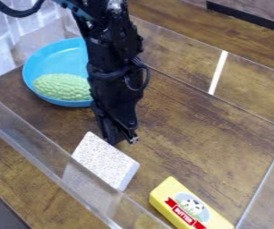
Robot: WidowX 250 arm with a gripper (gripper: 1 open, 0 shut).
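My black gripper [118, 132] points down at the wooden table just behind a white speckled block [105, 163], its fingertips low and close to the block's far end. Whether anything is between the fingers, and how far apart they stand, is hard to make out in the dark shape. A blue bowl [50, 57] with a pale green textured object [63, 86] in it sits at the back left, partly behind my arm.
A yellow butter box [187, 204] lies at the front right. Clear panels [265, 183] edge the area at left and right. The wooden surface [205, 134] right of the gripper is free.
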